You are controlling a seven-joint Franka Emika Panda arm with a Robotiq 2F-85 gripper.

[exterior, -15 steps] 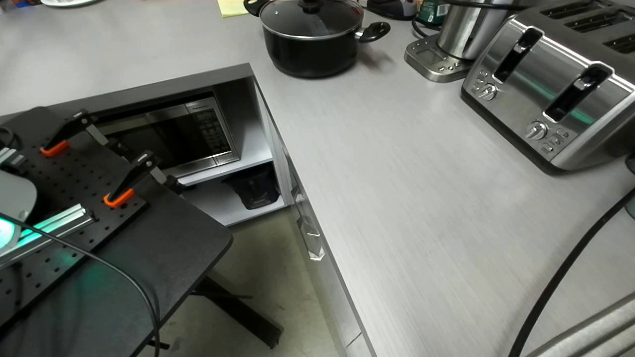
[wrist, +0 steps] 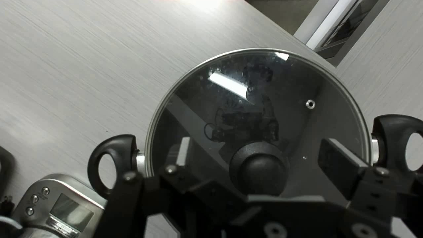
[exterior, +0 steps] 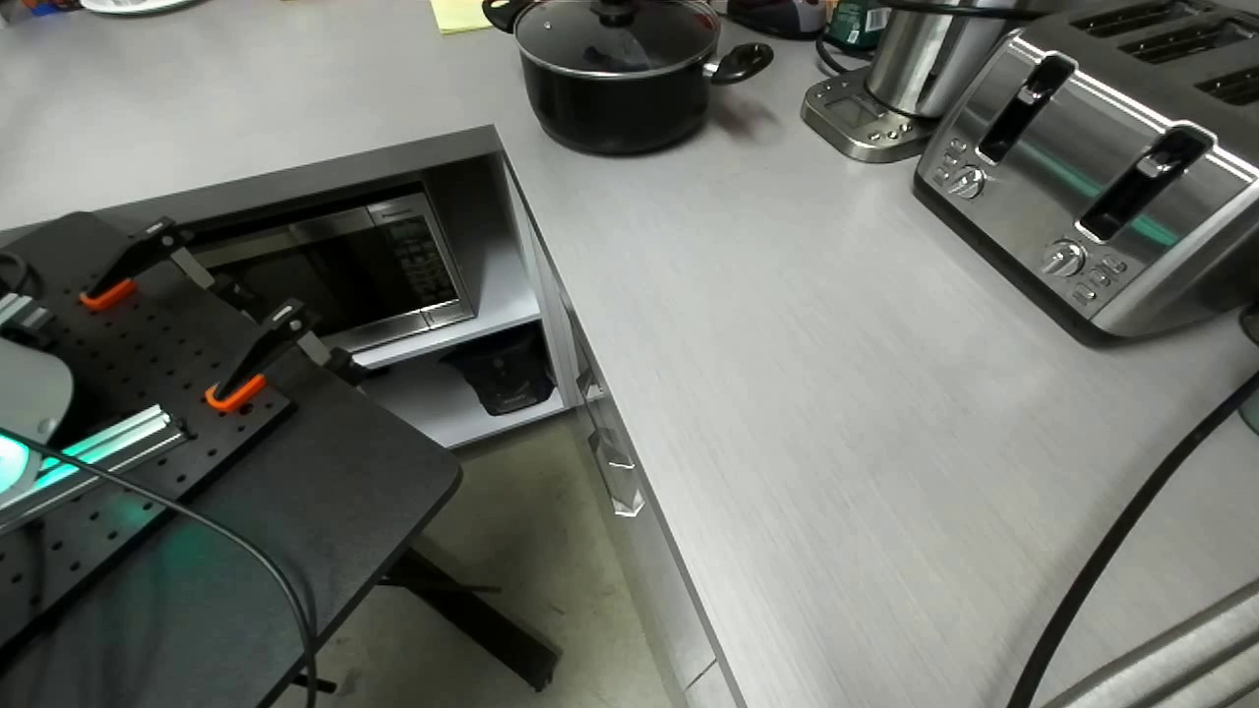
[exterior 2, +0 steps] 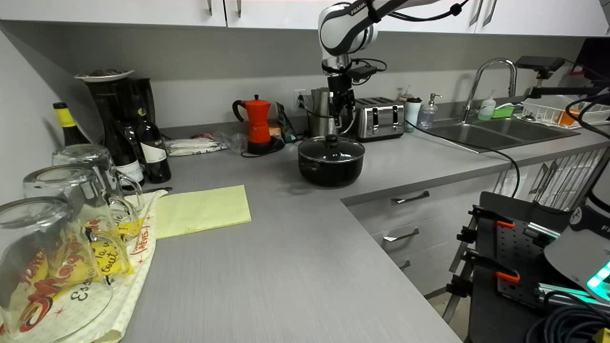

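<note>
A black pot (exterior 2: 330, 171) with two loop handles stands on the grey counter, near its inner corner. Its glass lid (wrist: 253, 79) is on, with a round black knob (wrist: 258, 172) in the middle. Seen from the wrist, my gripper is over the lid, its fingers (wrist: 183, 151) spread wide on either side of the knob and nothing held between them. In exterior view 2 the gripper (exterior 2: 343, 121) points down, higher in the picture than the knob. The gripper is outside exterior view 1.
A steel kettle on its base (exterior: 868, 118) and a toaster (exterior: 1062, 189) stand by the pot. Elsewhere are a red moka pot (exterior 2: 259, 120), a yellow cloth (exterior 2: 200, 211) and glass mugs (exterior 2: 63, 246). Bare counter (exterior 2: 274, 274) lies in front of the pot.
</note>
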